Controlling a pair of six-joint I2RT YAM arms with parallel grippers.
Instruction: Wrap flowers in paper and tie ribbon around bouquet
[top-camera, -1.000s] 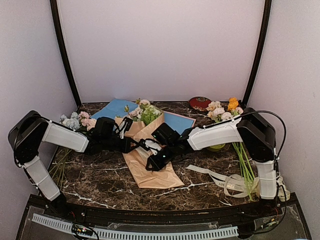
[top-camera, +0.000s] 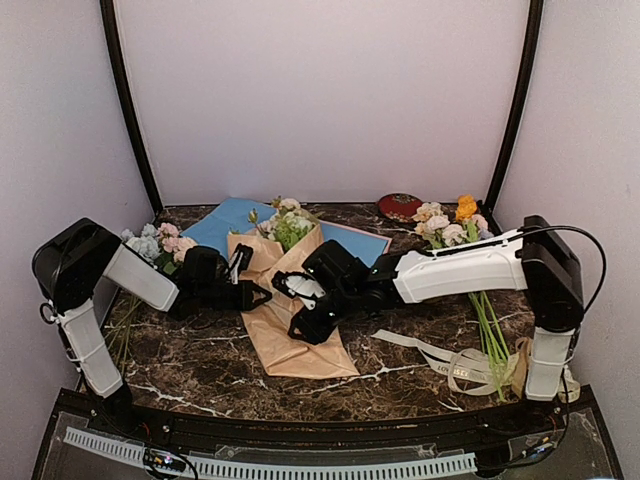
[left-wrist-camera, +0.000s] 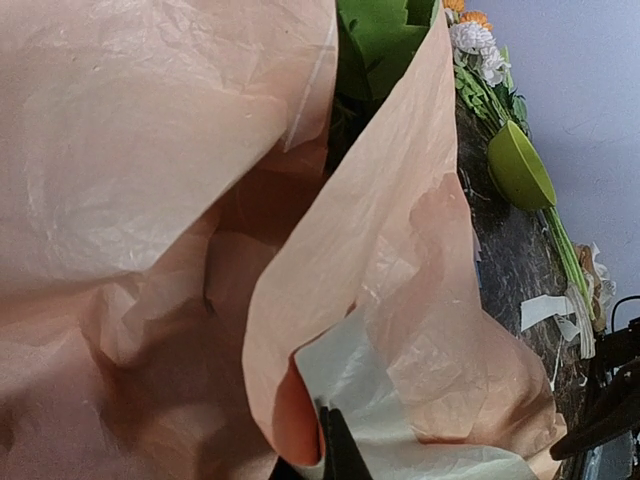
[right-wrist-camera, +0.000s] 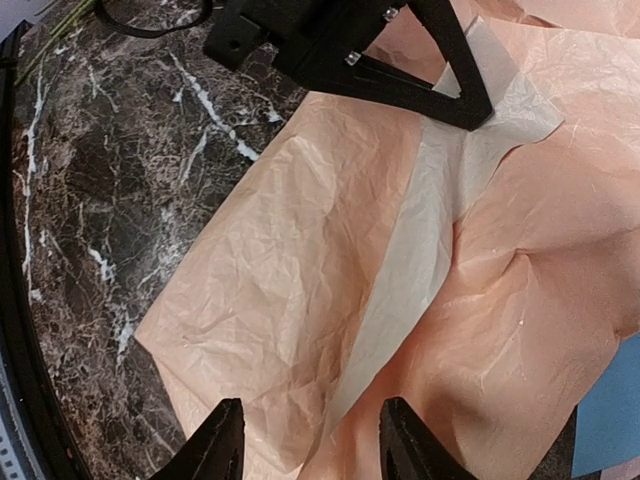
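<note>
Peach wrapping paper (top-camera: 270, 345) lies around the bouquet (top-camera: 293, 229), whose pale blooms and green leaves stick out at the top. A whitish strip (right-wrist-camera: 405, 270) runs along the paper's fold. My left gripper is shut at the paper's left side, with the paper's fold pinched at its fingertips beside the whitish part. Over the paper's middle, my right gripper (top-camera: 292, 310) stands open. In the right wrist view its two fingers (right-wrist-camera: 218, 440) are apart, with paper and the strip's lower end seen between them, not gripped.
A cream ribbon (top-camera: 455, 362) lies loose at the right. Flower bunches lie at the left (top-camera: 165, 242) and right (top-camera: 450, 225). A green bowl (left-wrist-camera: 520, 168) stands near the right bunch. Blue sheets (top-camera: 228, 220) lie behind the bouquet; the front left counter is clear.
The left gripper sits slightly lower than a second ago, and the paper's lower end shifted left.
</note>
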